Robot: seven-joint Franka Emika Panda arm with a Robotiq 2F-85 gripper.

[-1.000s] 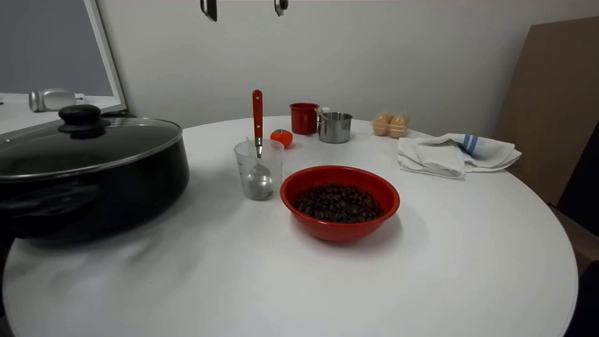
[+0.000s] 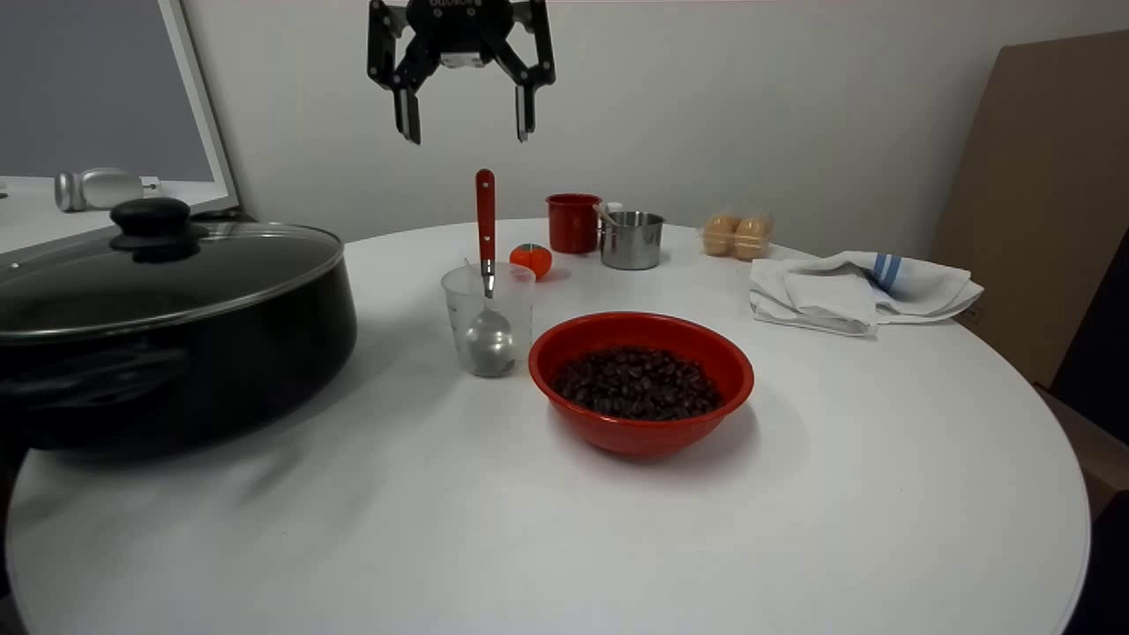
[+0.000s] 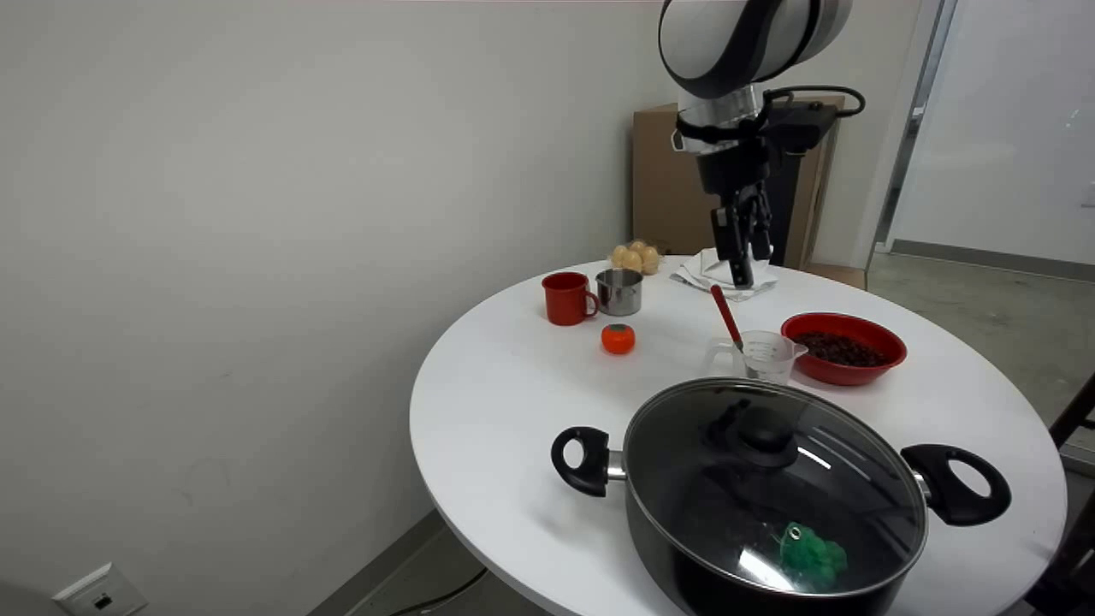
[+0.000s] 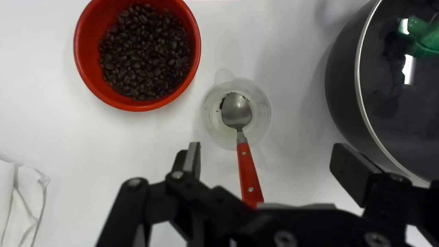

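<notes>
My gripper (image 2: 467, 139) hangs open above the spoon, with empty air between its fingers. The spoon has a red handle (image 2: 486, 217) and leans upright in a clear measuring cup (image 2: 515, 302), its metal bowl (image 4: 236, 110) down inside. From the wrist view, a few dark bits show at the cup's bottom around the spoon, and the handle runs back below my spread fingers, its end hidden behind the gripper body. Beside the cup stands a red bowl (image 2: 641, 429) of dark coffee beans (image 4: 144, 53).
A large black pot (image 3: 657, 534) with a glass lid stands close to the cup. Farther back are an orange persimmon (image 3: 618, 339), a red mug (image 3: 566, 299), a steel cup (image 3: 620, 293), packed eggs (image 2: 736, 236) and a white towel (image 2: 820, 296). The table front is clear.
My gripper has come down into exterior view 1 from above, toward the spoon handle, fingers still apart. The objects on the table have not moved.
</notes>
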